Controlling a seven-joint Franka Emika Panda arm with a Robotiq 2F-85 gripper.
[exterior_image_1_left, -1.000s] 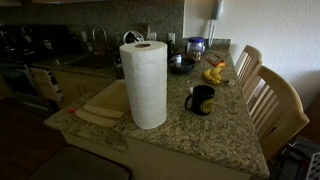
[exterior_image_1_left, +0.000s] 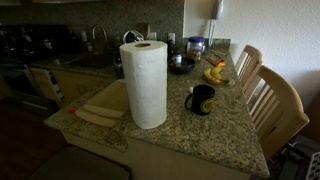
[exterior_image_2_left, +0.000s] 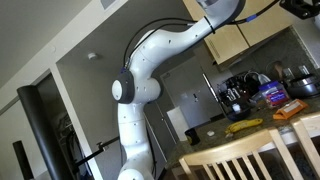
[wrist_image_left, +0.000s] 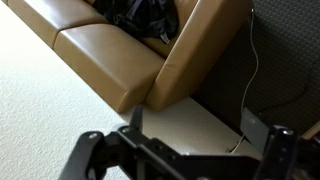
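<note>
My gripper shows along the bottom of the wrist view, its dark fingers (wrist_image_left: 137, 122) spread well apart. It is open with nothing between them, over a tan couch (wrist_image_left: 115, 60) and a pale surface. In exterior view 2 the white arm (exterior_image_2_left: 160, 47) reaches up and to the right; the gripper itself cannot be made out there. On the granite counter stand a paper towel roll (exterior_image_1_left: 149, 90) and a black mug (exterior_image_1_left: 201, 101). Yellow bananas (exterior_image_1_left: 213, 74) lie farther back, and a dark bowl (exterior_image_1_left: 181, 66) is left of them.
A cutting board (exterior_image_1_left: 108, 101) lies left of the roll. Toward the back are a lidded jar (exterior_image_2_left: 273, 95) and an orange package (exterior_image_2_left: 290, 109). Wooden chairs (exterior_image_1_left: 275, 108) line the counter's right side. Bare counter (exterior_image_1_left: 228, 135) shows right of the mug.
</note>
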